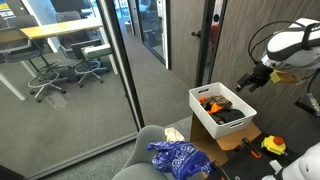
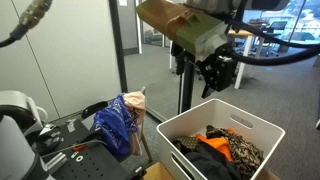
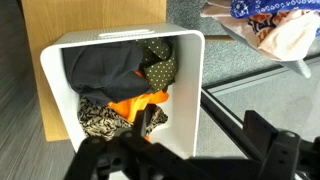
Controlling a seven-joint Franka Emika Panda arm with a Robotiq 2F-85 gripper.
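A white bin holds several crumpled cloths, among them a black one, an orange one, an olive dotted one and a leopard-print one. Above the bin hangs my gripper, open, its fingers wide apart and nothing between them. A blue patterned cloth lies draped over a grey chair, well to the bin's left in exterior view 1. Beside that blue cloth is a pale, peach-toned cloth.
The bin stands on a wooden surface. A glass partition frame rises behind the workspace. On the robot's side is a red and yellow device. Desks and office chairs stand far behind the glass.
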